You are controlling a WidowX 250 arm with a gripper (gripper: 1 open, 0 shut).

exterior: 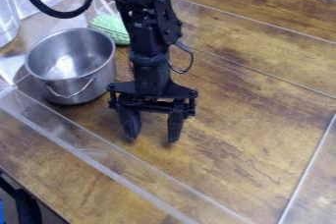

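My black gripper [152,126] hangs low over the wooden table [250,140] at the middle, its two fingers apart and pointing down, with nothing visible between them. To its upper left stands a steel pot [69,63] with a wire handle. A pale green corn-like object [112,29] lies behind the pot, partly behind the arm.
The right and front of the table are clear wood. Clear strips or edges cross the surface at the lower left and right. A pale, crumpled wall or sheet [27,7] is at the back left.
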